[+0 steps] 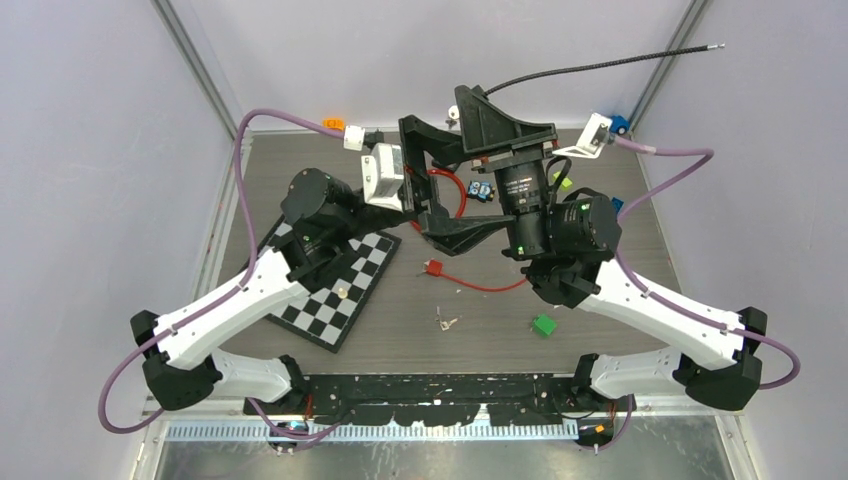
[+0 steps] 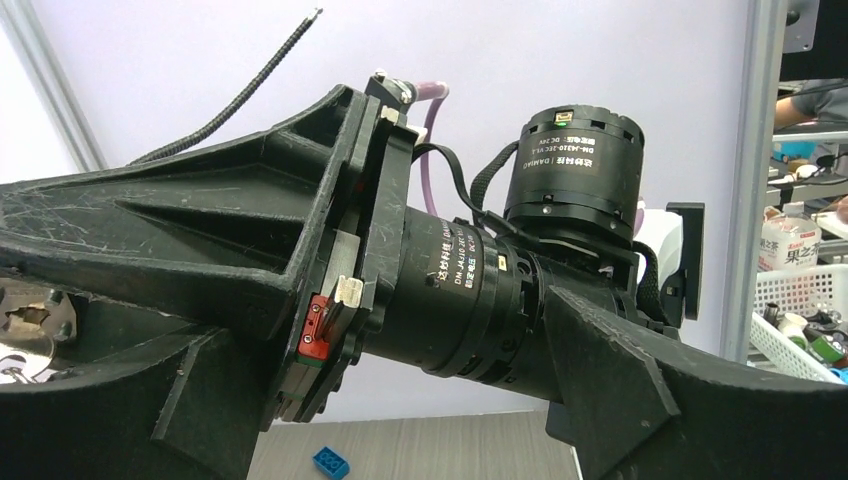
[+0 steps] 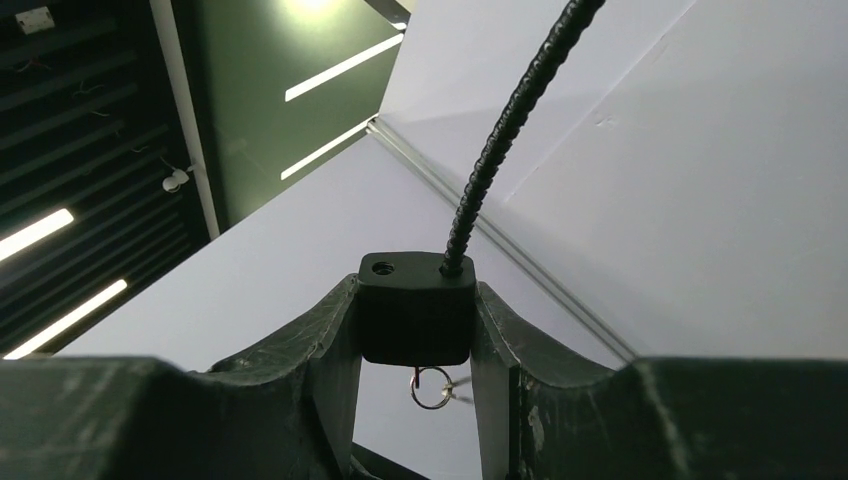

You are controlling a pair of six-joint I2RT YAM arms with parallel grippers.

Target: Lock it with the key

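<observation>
High above the table, my right gripper (image 1: pixel 470 108) has its fingers (image 3: pixel 335 360) against both sides of a black lock block (image 3: pixel 415 315). A black braided cable (image 1: pixel 600 67) runs from the block, its metal-tipped end free in the air to the right. Below the block in the right wrist view is a metal key ring (image 3: pixel 413 392); whether a key sits in the lock cannot be told. Shiny metal (image 2: pixel 25 345) shows at the left wrist view's edge. My left gripper is open around empty space, facing the right gripper.
Loose keys (image 1: pixel 446 320) lie on the table (image 1: pixel 400 345). A checkerboard (image 1: pixel 335 305) is at the left, a green block (image 1: pixel 543 325) at the right, and a red cable (image 1: pixel 485 289) with a red plug (image 1: pixel 434 267) in the middle. The grippers are very close together.
</observation>
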